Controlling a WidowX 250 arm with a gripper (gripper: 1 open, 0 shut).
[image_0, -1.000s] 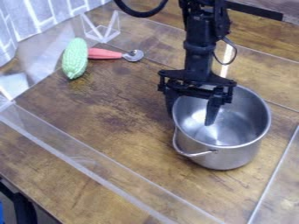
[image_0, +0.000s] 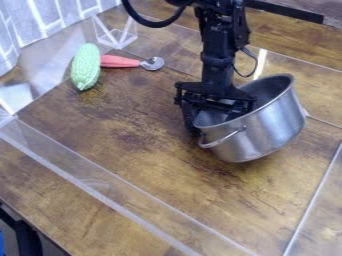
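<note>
A steel pot (image_0: 261, 135) on the wooden table sits tipped, with much of its outer side and bottom edge showing at the front right. The black arm comes down from the top, and its gripper (image_0: 214, 108) is down at the pot's left rim, partly inside it. Whether the fingers are closed on the rim is hidden by the dark arm and pot.
A corn cob (image_0: 84, 68) lies at the back left, beside a red-handled spoon (image_0: 131, 62). A white object (image_0: 14, 98) is at the left edge. The table's middle left (image_0: 107, 140) is clear. Clear barriers border the work area.
The pot has gone from standing level to tilted, shifting up and toward the back. The gripper has moved slightly left and lower into its left rim.
</note>
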